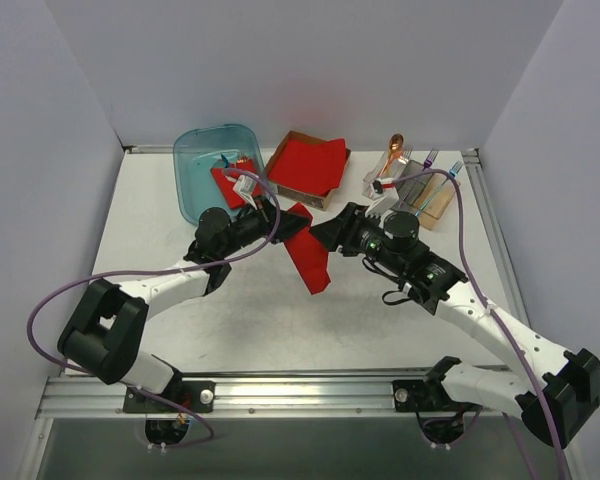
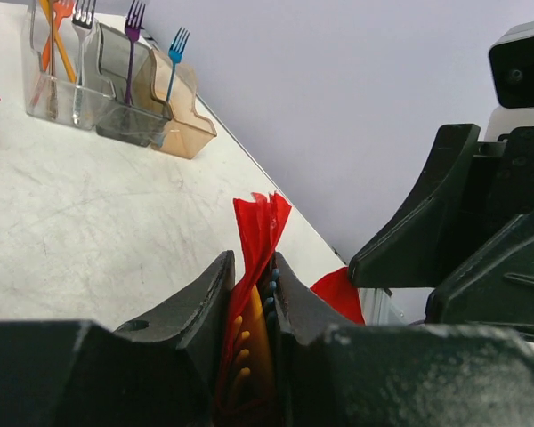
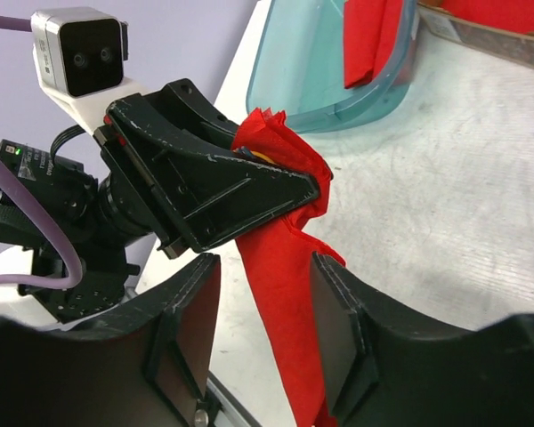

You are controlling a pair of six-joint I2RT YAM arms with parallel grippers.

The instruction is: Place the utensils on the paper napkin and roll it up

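My left gripper is shut on a red paper napkin (image 2: 262,227) bundled around utensils; orange and dark blue handles (image 2: 249,342) show between its fingers. In the right wrist view the napkin's long tail (image 3: 280,294) hangs down from the left gripper. My right gripper stands part open, its fingertips on either side of that tail, with a gap visible at the left finger. From the top view, the two grippers nearly meet above the table's middle, the red napkin (image 1: 308,262) reaching down between them.
A teal bin (image 1: 195,180) holding red napkin bundles stands back left. Beside it is a cardboard box (image 1: 310,198) of red napkins. Clear and tan holders (image 1: 438,208) with forks and spoons stand back right. The front of the table is bare.
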